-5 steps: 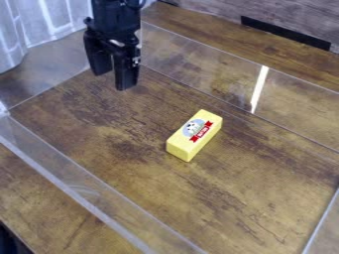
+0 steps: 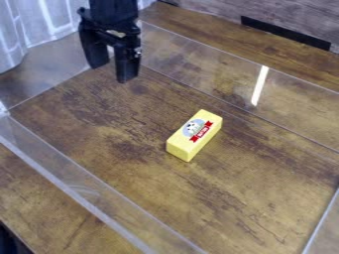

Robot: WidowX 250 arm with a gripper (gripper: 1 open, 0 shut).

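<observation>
A black gripper [image 2: 111, 62] hangs over the upper left of the wooden surface, its two dark fingers pointing down; whether they are apart or closed is hard to make out, and nothing clearly shows between them. Below and to the right of it, apart from it, a yellow box [image 2: 193, 136] with a red and white label lies on the wood, right of the middle.
Clear plastic walls [image 2: 260, 83] border the wooden work surface [image 2: 126, 174] at the back, left and right. A pale, crumpled sheet [image 2: 34, 25] stands at the top left. The wood around the box is bare.
Over the last second the gripper has moved slightly to the left and a little upward in the view. The yellow box has stayed where it was.
</observation>
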